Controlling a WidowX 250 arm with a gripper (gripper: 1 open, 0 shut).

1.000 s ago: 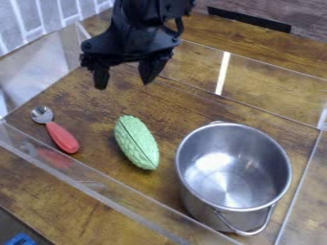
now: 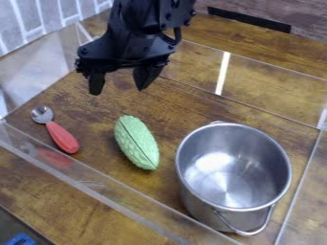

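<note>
The black gripper (image 2: 124, 78) hangs over the back middle of the wooden surface, its two fingers spread wide with nothing between them. In front of it lies a green ridged vegetable-like object (image 2: 136, 143). To the left, a spoon with a red handle (image 2: 61, 138) rests on the wood. A steel pot (image 2: 232, 172) with a wire handle stands at the front right, empty inside.
Clear low walls (image 2: 26, 153) edge the work area at the left and front. The wooden surface (image 2: 262, 96) is bare at the back right, with a white strip (image 2: 224, 73) on it.
Over the last second the gripper has shifted slightly, dropping a little in the view. The objects on the surface have not moved.
</note>
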